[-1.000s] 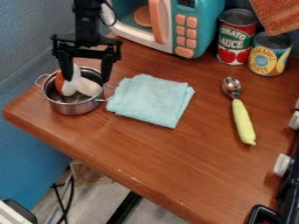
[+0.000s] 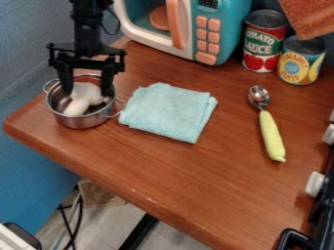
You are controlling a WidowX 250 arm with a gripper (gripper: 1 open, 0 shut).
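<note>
My black gripper (image 2: 86, 76) reaches down into a steel pot (image 2: 78, 117) at the left end of the wooden table. A white object (image 2: 86, 96) is inside the pot between or just below my fingertips; I cannot tell whether the fingers grip it. The rest of the pot's inside is mostly bare steel and partly hidden by the gripper.
A folded light-blue cloth (image 2: 167, 112) lies right of the pot. Farther right are a spoon with a yellow handle (image 2: 271, 134), two cans (image 2: 263, 41) and black equipment at the edge. A toy microwave (image 2: 196, 29) stands behind. The table's front middle is clear.
My gripper has moved slightly left and down over the pot, and the white object looks shifted. The orange-red piece seen in the pot about a second ago is now mostly hidden.
</note>
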